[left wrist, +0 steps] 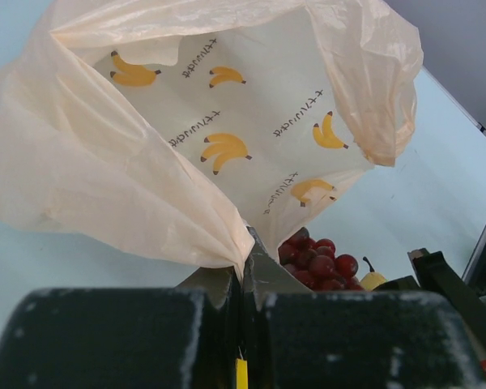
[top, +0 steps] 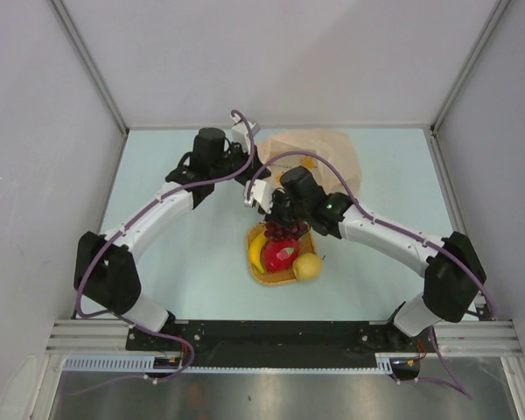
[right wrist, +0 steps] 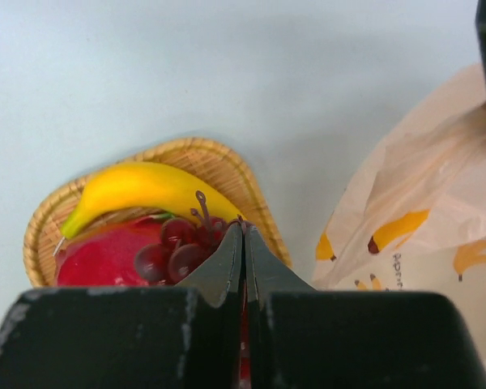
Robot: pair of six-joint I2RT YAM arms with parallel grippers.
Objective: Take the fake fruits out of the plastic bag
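Observation:
A peach-coloured plastic bag (top: 337, 153) printed with bananas lies at the back, its mouth spread wide; no fruit shows in the part of its inside (left wrist: 263, 105) that is visible. My left gripper is shut on a bunched edge of it. Over the wicker basket's back side, my right gripper is shut, its tips right in front of the red grapes (right wrist: 178, 251); whether a stem is pinched cannot be told. Also in the basket (right wrist: 247, 186) are a yellow banana (right wrist: 150, 185) and a red fruit (right wrist: 101, 255). A yellow pear (top: 307, 267) sits at its right front.
Bare table (top: 184, 262) extends left of the basket, and more is free on the right. Both grippers are close together between bag and basket. Walls bound the table at the back and sides.

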